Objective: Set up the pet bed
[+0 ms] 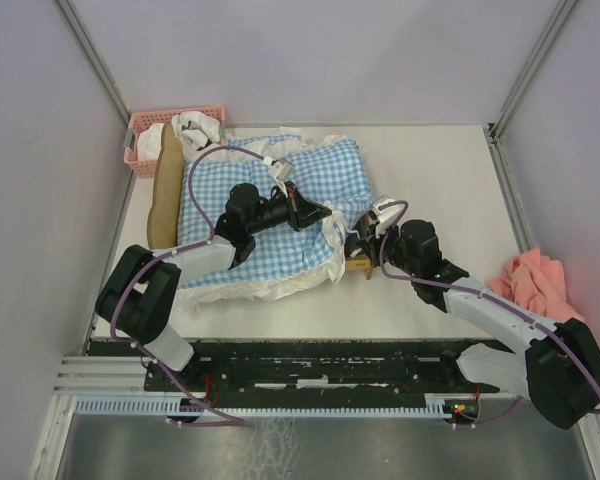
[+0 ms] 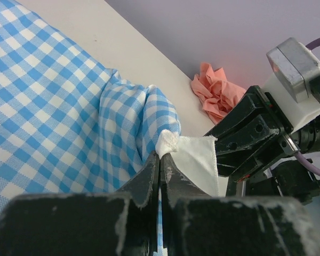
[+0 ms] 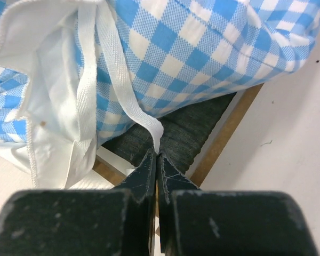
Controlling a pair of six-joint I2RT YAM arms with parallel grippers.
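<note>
A blue-and-white checked cover (image 1: 250, 220) with white edging lies over most of the bed. My left gripper is shut on the cover's white edge, by a gathered fold near the bed's right front corner. At that corner, the right wrist view shows a white strap (image 3: 120, 69) hanging from the cover, its end caught in the tip of my right gripper, which is shut. Below lies the bed's wooden frame (image 3: 218, 144) with dark fabric (image 3: 186, 128), bare at the corner. The rest of the frame is hidden under the cover.
A brown board or cushion (image 1: 166, 190) leans along the bed's left side. A pink basket (image 1: 142, 122) with white cloth stands at the back left. Pink cloth (image 1: 533, 285) lies at the far right. The table's right back is clear.
</note>
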